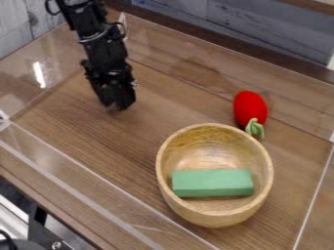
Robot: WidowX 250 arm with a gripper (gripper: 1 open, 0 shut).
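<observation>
The black arm comes down from the upper left, its gripper (115,98) low over the bare wooden table, left of centre; whether its fingers are open is hard to make out at this size. A red strawberry-like object (251,107) with a green top lies at the right. A wooden bowl (175,200) at the lower right holds a green block (212,183).
The middle and left of the table (92,156) are clear. A raised dark edge runs along the back right, and a pale wall stands at the upper left.
</observation>
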